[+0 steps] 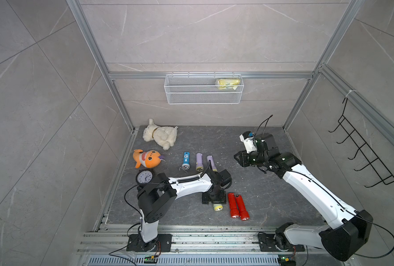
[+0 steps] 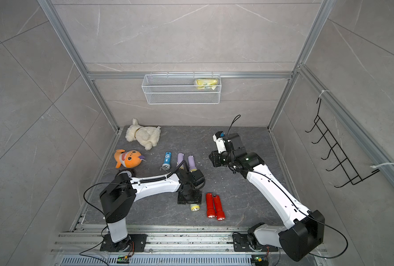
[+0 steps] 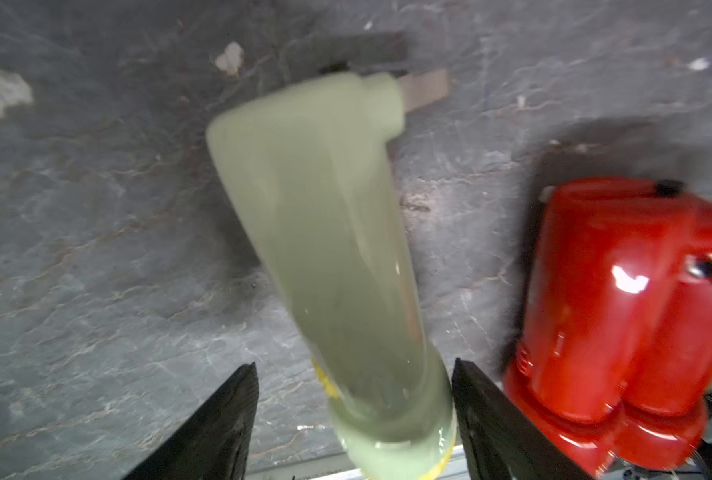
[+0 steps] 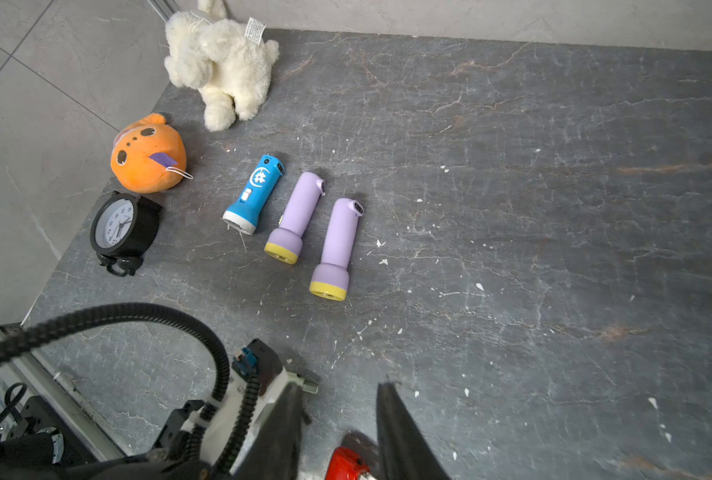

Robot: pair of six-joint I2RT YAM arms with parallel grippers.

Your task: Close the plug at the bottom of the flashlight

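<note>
A pale green flashlight (image 3: 323,240) lies on the grey table beneath my left gripper, which is open, its fingers either side of the wider head; whether they touch it is unclear. Its top end carries a small side piece with a light tab (image 3: 424,88) sticking out. In both top views the left gripper largely hides this flashlight. My right gripper is open and raised above the table to the right, with nothing between its fingers.
Two red flashlights (image 1: 233,206) lie just right. Two lilac flashlights (image 4: 338,248), a blue one (image 4: 251,192), a clock (image 4: 123,232), an orange toy (image 4: 147,156) and a white plush toy (image 4: 223,68) lie behind and left. The table's right rear is clear.
</note>
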